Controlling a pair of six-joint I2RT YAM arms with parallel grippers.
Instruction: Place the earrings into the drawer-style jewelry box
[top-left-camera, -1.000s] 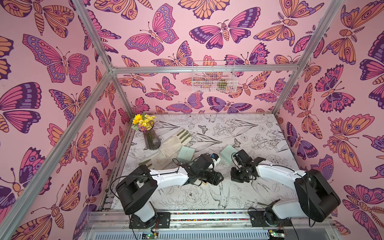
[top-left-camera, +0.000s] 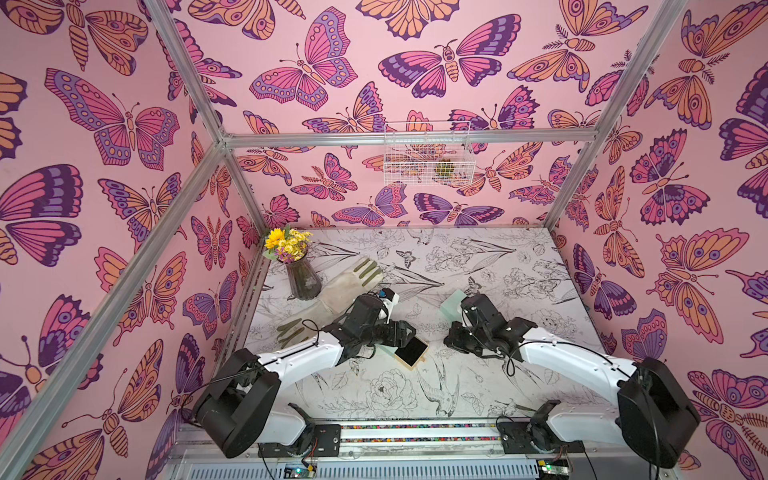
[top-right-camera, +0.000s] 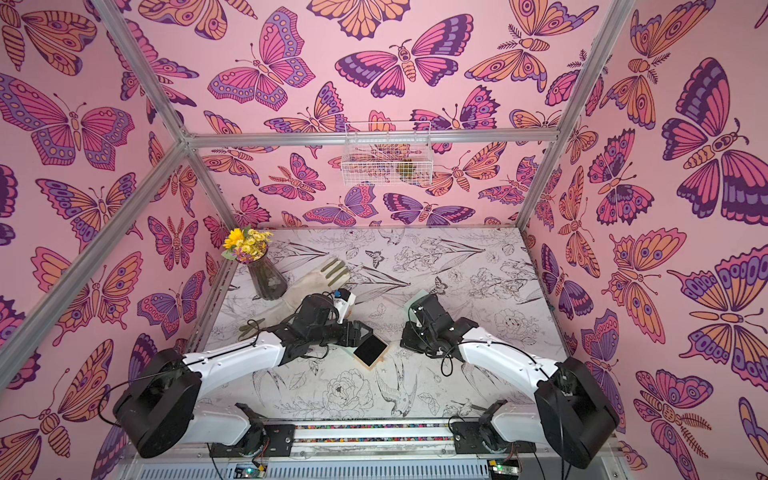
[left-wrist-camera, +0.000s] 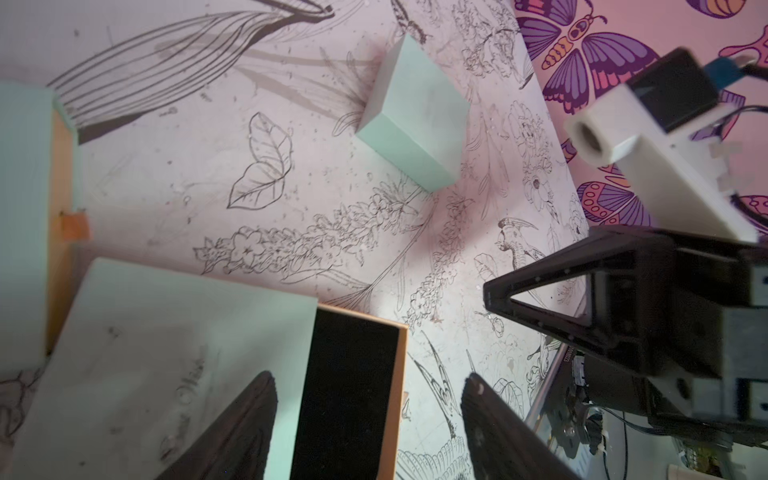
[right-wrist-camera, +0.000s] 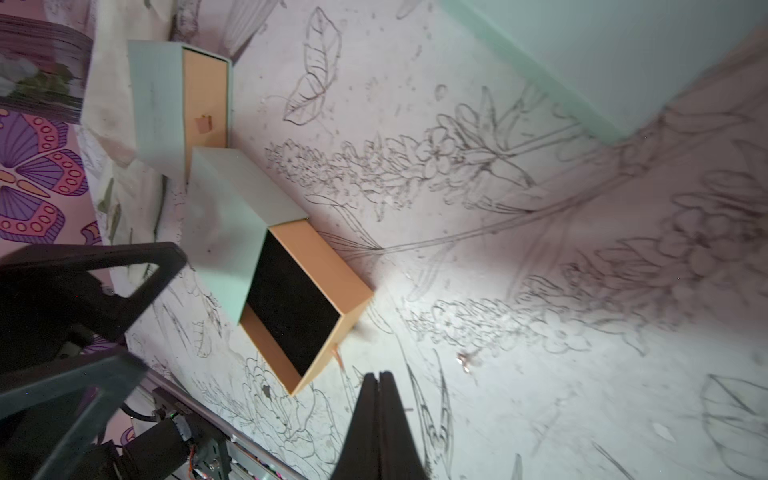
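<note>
The open drawer box is pale mint with a black-lined, tan-edged drawer pulled partway out; its lid bears faint writing. Spread over this box are the two fingers of my left gripper, with a gap between them and nothing seen held. Right of the box, my right gripper is shut, its tips together and nothing showing between them. A tiny shiny piece, possibly an earring, lies on the tabletop just beyond those tips; it is too blurred to be sure. No earring can be made out in the drawer.
A second mint box with an orange tab stands behind the drawer box. Another mint box lies near the right arm. A flower vase and a beige glove occupy the left. The table's front is clear.
My left arm has drawn back to the left, uncovering the open drawer in the top left view. The right gripper has shifted slightly left.
</note>
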